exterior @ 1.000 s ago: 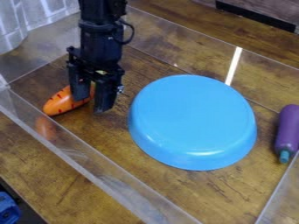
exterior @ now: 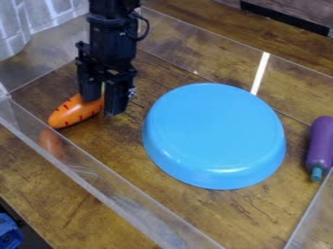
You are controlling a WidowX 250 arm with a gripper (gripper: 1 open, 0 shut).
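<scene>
My black gripper (exterior: pixel 104 89) is low over an orange toy carrot (exterior: pixel 73 113) at the left, its fingers around or just above the carrot's upper end. The dark fingers overlap the carrot, and I cannot tell whether they grip it. The carrot lies at a slant near the clear tray wall, its lower end toward the front left.
A large blue upturned bowl or lid (exterior: pixel 215 131) takes up the centre right. A purple toy eggplant (exterior: pixel 320 144) lies at the far right. Clear walls edge the wooden floor (exterior: pixel 156 209). Free floor shows behind and in front of the blue object.
The gripper has risen slightly over the last second. The carrot has barely moved, if at all, and the other objects are still.
</scene>
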